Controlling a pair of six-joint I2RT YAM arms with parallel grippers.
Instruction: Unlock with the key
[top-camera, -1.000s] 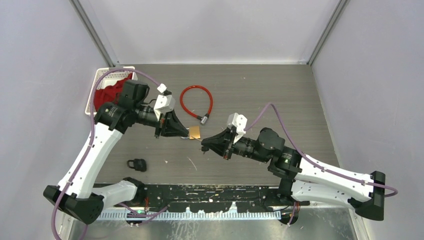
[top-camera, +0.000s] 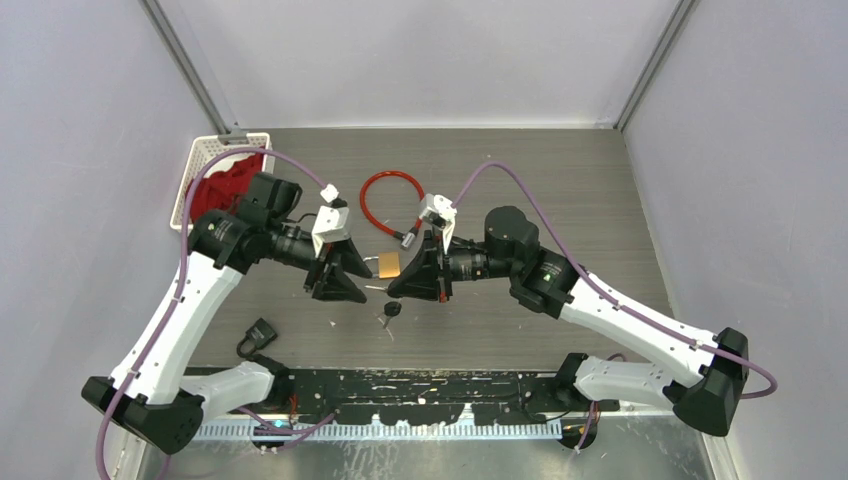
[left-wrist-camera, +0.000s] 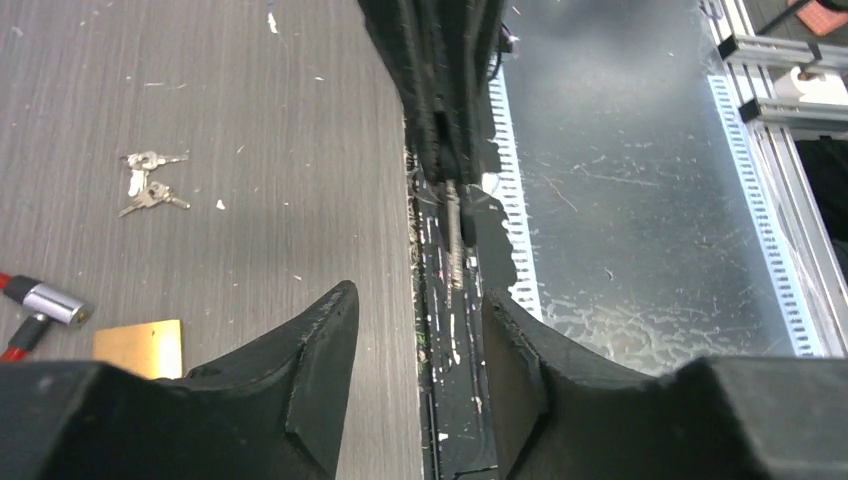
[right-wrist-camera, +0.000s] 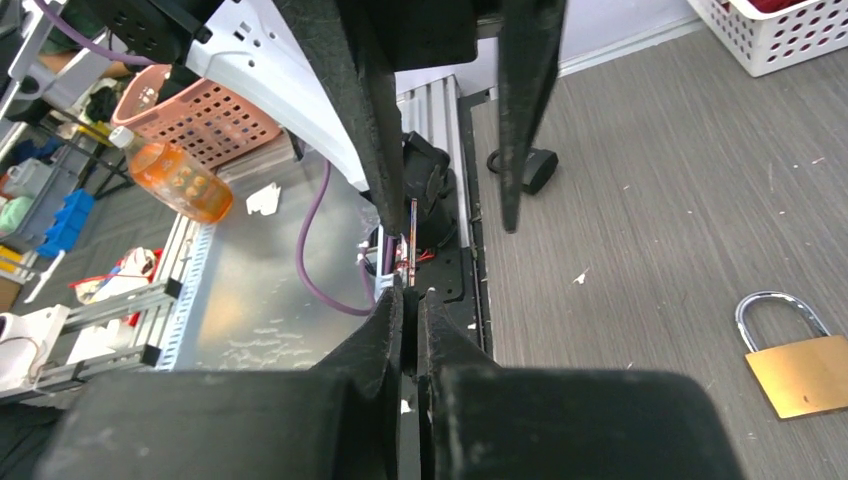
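In the top view my right gripper (top-camera: 391, 291) is shut on a key, its thin metal blade (top-camera: 376, 288) pointing left. A dark-headed piece (top-camera: 393, 309) hangs just below those fingertips. My left gripper (top-camera: 366, 286) faces it, open. In the left wrist view the blade (left-wrist-camera: 455, 245) points toward the gap between the left fingers; whether it touches them I cannot tell. The right wrist view shows the blade (right-wrist-camera: 412, 235) beside one left fingertip. A brass padlock (top-camera: 389, 265) lies on the table between the grippers; its shackle (right-wrist-camera: 775, 300) shows in the right wrist view.
A black padlock (top-camera: 262, 333) lies at front left. Behind the grippers is a red cable lock (top-camera: 368, 207). Small silver keys (left-wrist-camera: 150, 195) lie on the table in the left wrist view. A white basket (top-camera: 262, 141) holds red cloth. The table's right side is clear.
My right gripper has moved left and slightly back with the key. The left gripper has opened away from the blade it met. The black padlock has shifted left and turned.
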